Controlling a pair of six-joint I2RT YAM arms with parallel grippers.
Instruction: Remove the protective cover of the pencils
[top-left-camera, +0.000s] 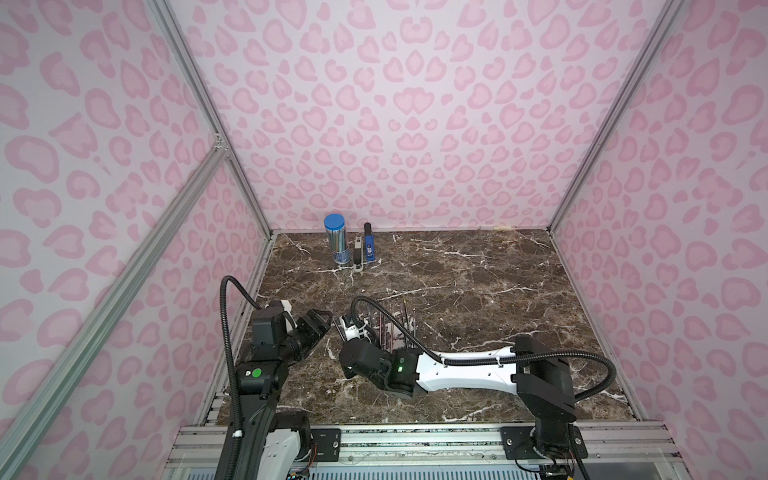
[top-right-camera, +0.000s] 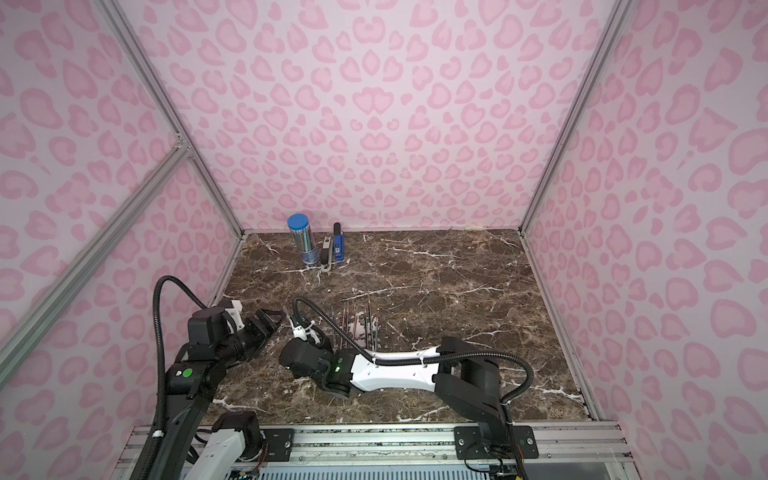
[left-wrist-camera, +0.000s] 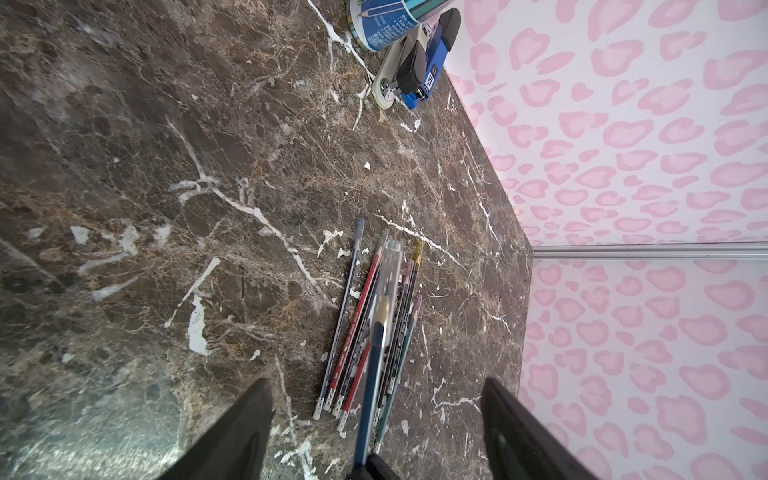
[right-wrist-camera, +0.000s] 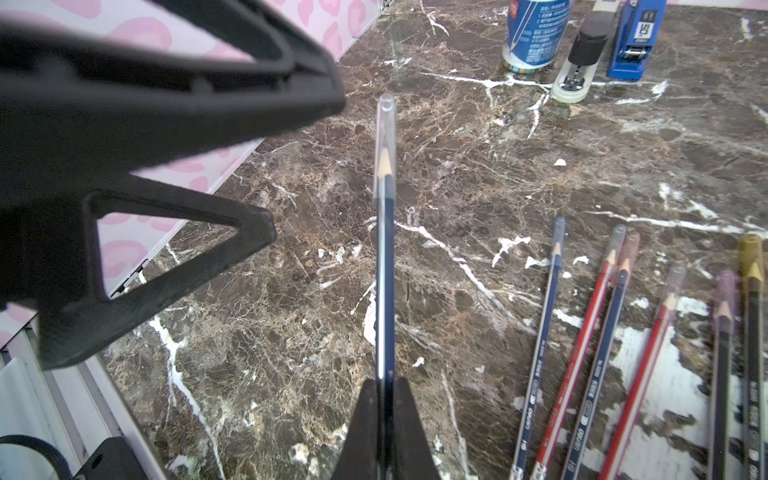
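Note:
A navy pencil with a clear cover over its tip is held upright in my right gripper, which is shut on it. In the left wrist view the capped pencil rises between the blurred fingers of my left gripper, which stands open just left of it in the right wrist view, touching nothing. Several capped pencils in blue, red and dark colours lie side by side on the dark marble table, right of the held one.
At the back left stand a blue-lidded pencil canister, a pale-and-black stapler and a blue stapler. The back right of the table is clear. Patterned walls bound it on the sides and back.

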